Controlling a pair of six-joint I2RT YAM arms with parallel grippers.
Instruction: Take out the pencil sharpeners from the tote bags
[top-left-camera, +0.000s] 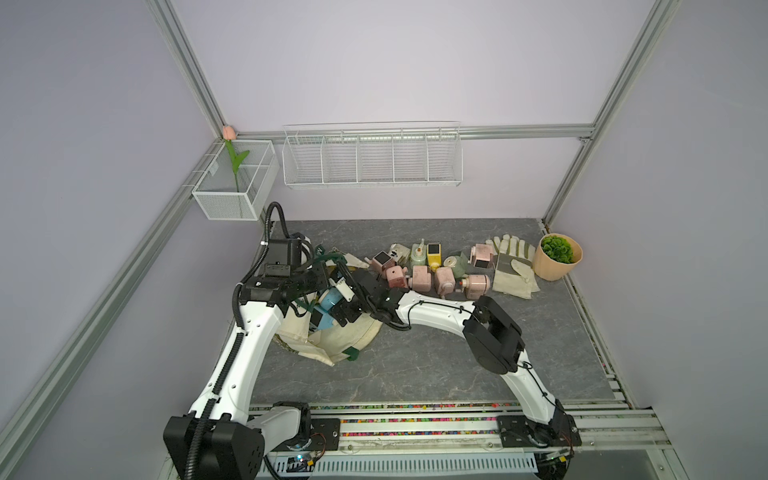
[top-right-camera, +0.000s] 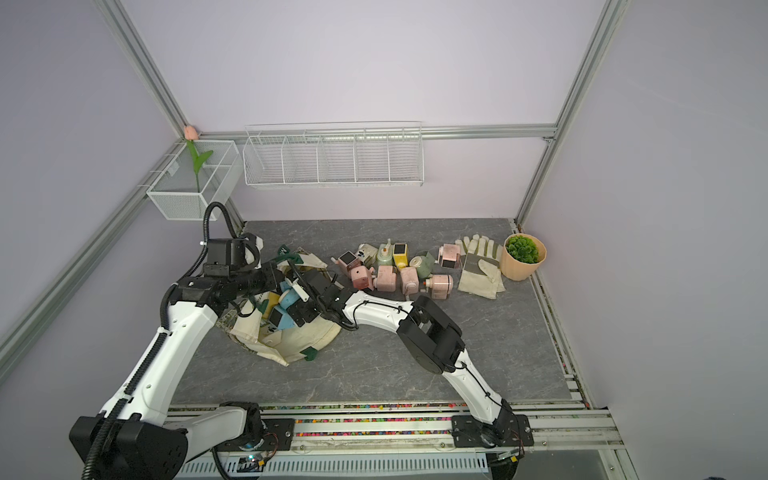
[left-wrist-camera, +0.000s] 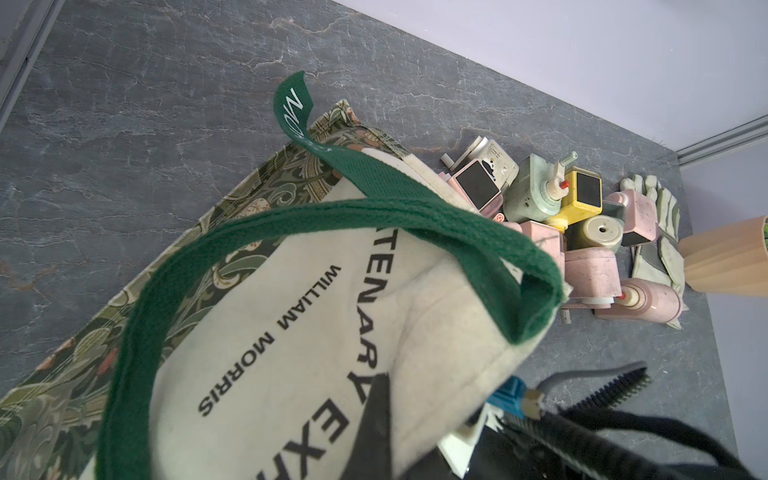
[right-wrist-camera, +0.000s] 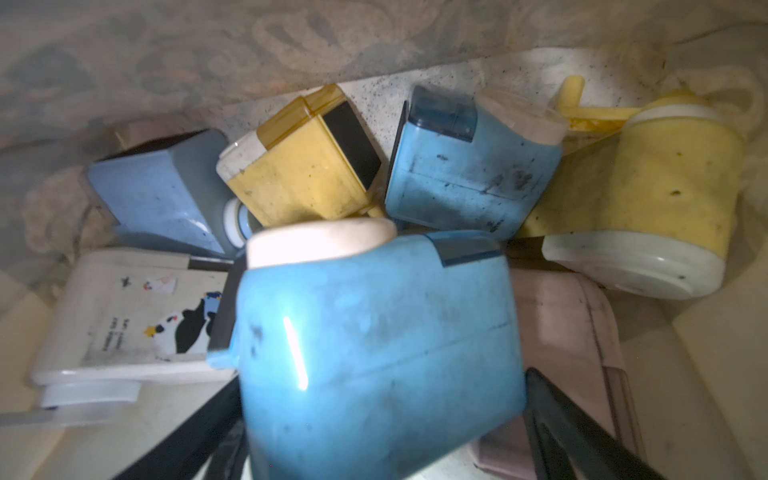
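Observation:
A cream tote bag (left-wrist-camera: 264, 352) with green handles lies open on the left of the counter. Seen in the left wrist view, my left gripper is shut at the bag's wall, one dark finger against the cloth and the other hidden. Inside the bag, my right gripper stands open with its fingers on either side of a light-blue sharpener (right-wrist-camera: 384, 328); contact is hard to tell. Around it lie a second blue sharpener (right-wrist-camera: 472, 172), yellow sharpeners (right-wrist-camera: 300, 172), a grey-blue one (right-wrist-camera: 172, 192), a white one (right-wrist-camera: 152, 320) and a pink one (right-wrist-camera: 568, 320).
Several sharpeners, such as a pink one (top-left-camera: 420, 278) and a yellow one (top-left-camera: 434, 254), stand right of the bag. Beyond them are a glove (top-left-camera: 513, 276) and a potted plant (top-left-camera: 558, 254). Wire baskets (top-left-camera: 372, 180) hang at the back. The counter's front right is clear.

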